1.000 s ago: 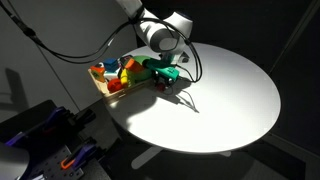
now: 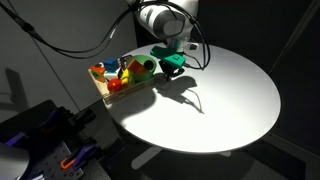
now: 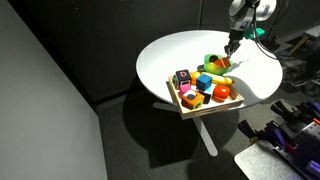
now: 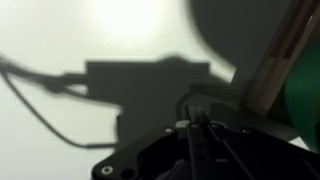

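My gripper (image 2: 167, 77) is low over the white round table, just to the right of a wooden box (image 2: 124, 92) of toys. In the wrist view its fingertips (image 4: 196, 118) are together at the lower edge, with nothing visible between them. The second exterior view has the gripper (image 3: 230, 52) behind the box, near a green cup-like piece (image 3: 213, 64). Also in the box are an orange block (image 3: 223, 62), a red ball-like piece (image 3: 221, 93), a blue block (image 3: 203, 81) and a yellow piece (image 3: 222, 80). The wrist view shows a green surface (image 4: 304, 95) and brown wood (image 4: 272, 75) at the right.
The box stands near the table's edge. Most of the white tabletop (image 2: 225, 95) is bare, apart from the arm's shadow. A dark cable hangs in loops around the arm (image 2: 160, 18).
My gripper has risen and shifted slightly right in the first exterior view. The box and its toys look to be in the same place.
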